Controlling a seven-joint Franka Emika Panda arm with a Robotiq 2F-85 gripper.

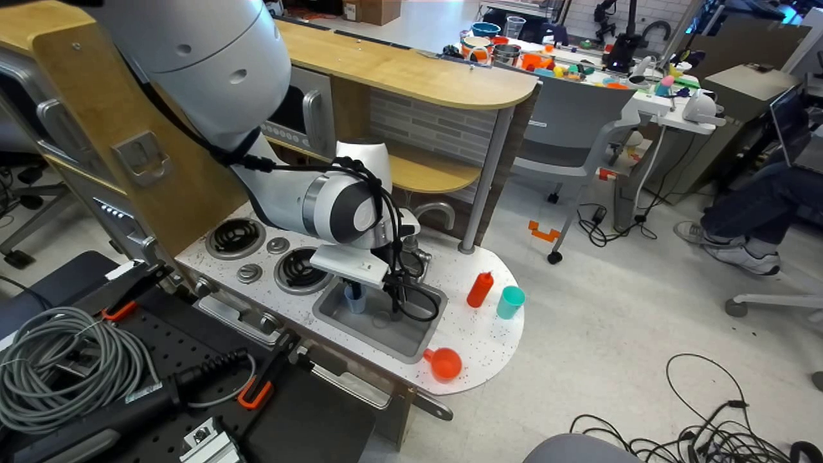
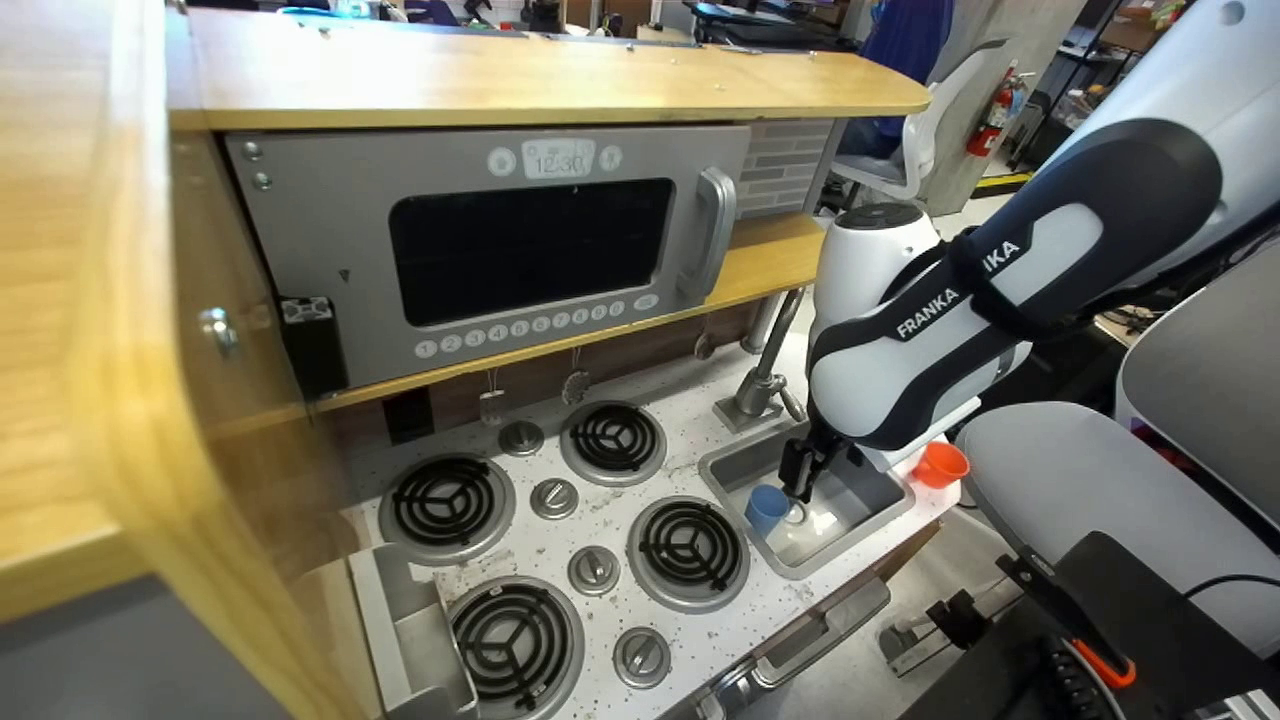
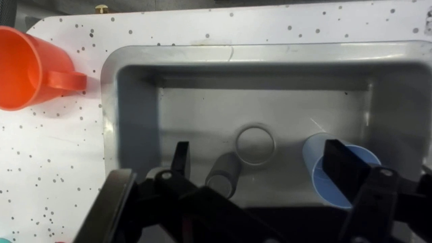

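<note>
A blue cup (image 3: pixel 322 152) is inside the grey sink (image 3: pixel 259 54), toward the right end in the wrist view; exterior view 2 shows the same blue cup (image 2: pixel 765 509) near the stove side. Over the sink, my gripper is open, its fingers spread wide. The right finger (image 3: pixel 344 168) overlaps the cup's mouth in the wrist view; whether it reaches inside or touches the rim cannot be told. The left finger (image 3: pixel 181 158) is over bare sink floor. An orange-red mug (image 3: pixel 56 60) stands on the counter beside the sink's other end.
A grey cylindrical object (image 3: pixel 224 174) shows between my fingers, standing on the sink floor close to the round drain (image 3: pixel 255 144). On the counter's rounded end stand a red bottle (image 1: pixel 479 289) and a teal cup (image 1: pixel 510 301). Stove burners (image 2: pixel 690 546) sit on one side of the sink.
</note>
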